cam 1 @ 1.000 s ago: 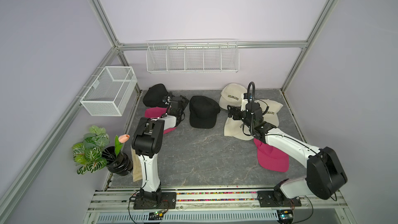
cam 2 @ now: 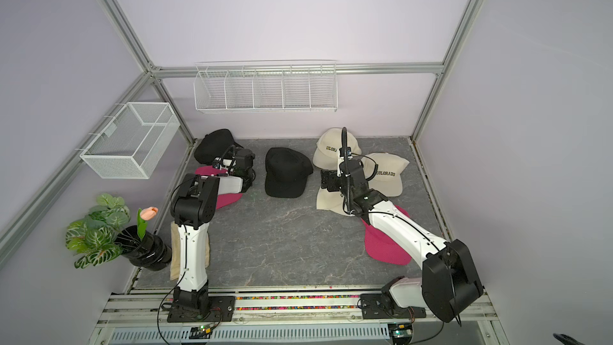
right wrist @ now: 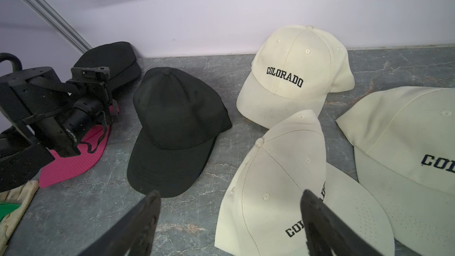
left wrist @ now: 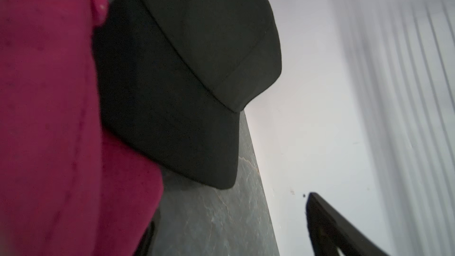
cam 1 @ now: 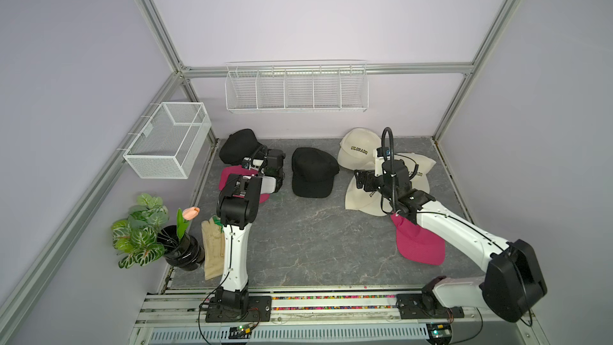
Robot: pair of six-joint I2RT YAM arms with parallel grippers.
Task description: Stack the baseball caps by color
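Observation:
Black caps sit at the back left [cam 1: 237,147] and centre [cam 1: 314,172]. A magenta cap [cam 2: 226,200] lies under my left gripper [cam 1: 255,163], which stands open against it; the left wrist view shows this cap close beside a black brim. Cream COLORADO caps rest at the back right [right wrist: 293,64], at far right [right wrist: 402,123] and in front [right wrist: 275,170]. A second magenta cap [cam 1: 418,242] lies front right, partly hidden by the right arm. My right gripper [cam 1: 360,179] hangs open over the cream caps with nothing between its fingers.
A plant in a black pot [cam 1: 183,255] and a beige item [cam 1: 212,249] are at the left. White wire baskets hang on the left wall [cam 1: 159,166] and back wall [cam 1: 297,108]. The front middle of the table is clear.
Over the last second my left arm has shifted, its gripper moving slightly left over the magenta cap. The right arm moved slightly right. The caps look essentially unmoved.

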